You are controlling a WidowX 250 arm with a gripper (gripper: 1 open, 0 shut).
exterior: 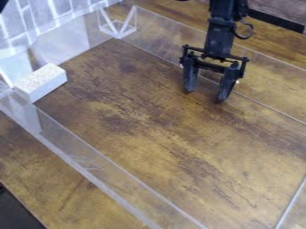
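Note:
My black gripper [208, 84] hangs low over the wooden floor inside a clear-walled pen, at the upper right of the camera view, close to the back wall. Its two fingers stand apart, open, with wood visible between them. A small pale bit lies just behind the right finger, too small to make out.
Clear acrylic walls [89, 166] bound the wooden surface [156, 152]. A white speckled block [41, 82] sits at the left corner by the wall. The middle and front of the floor are bare. A grey brick pattern with white lines shows at the upper left.

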